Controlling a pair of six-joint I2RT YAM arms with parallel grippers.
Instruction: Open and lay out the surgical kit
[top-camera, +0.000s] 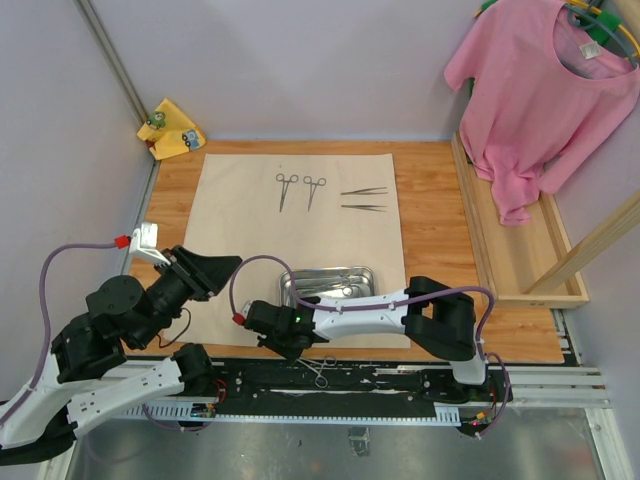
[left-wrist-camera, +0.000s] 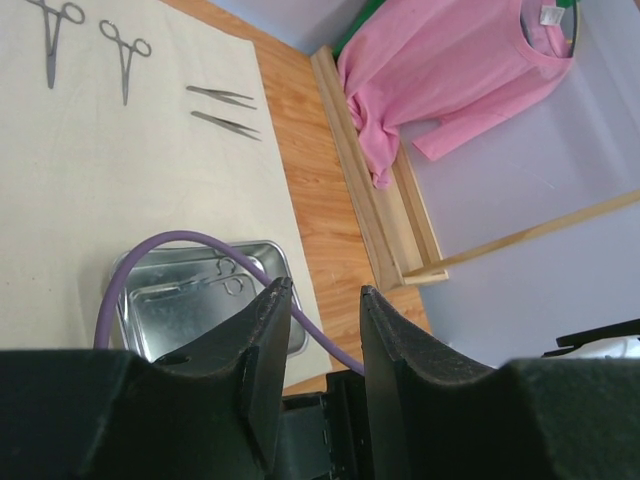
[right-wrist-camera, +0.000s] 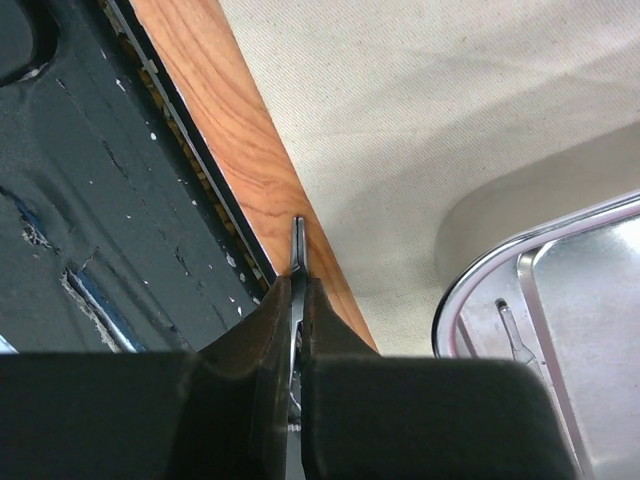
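On the cloth (top-camera: 235, 210) lie two scissor-like clamps (top-camera: 284, 190) and two tweezers (top-camera: 363, 207) in rows. Behind my right arm sits the steel tray (top-camera: 330, 283) with instruments inside. At the front edge, my right gripper is shut at a thin steel instrument (right-wrist-camera: 298, 240); whether it grips it is unclear. A looped-handle instrument (top-camera: 320, 375) overhangs that edge in the top view. My left gripper stands open above the cloth's left side, nothing between its fingers.
A wooden rack (top-camera: 480, 230) with a pink shirt (top-camera: 540, 100) stands at the right. A yellow cloth (top-camera: 170, 130) lies at the back left. The middle of the cloth is clear. A dark rail runs along the front edge.
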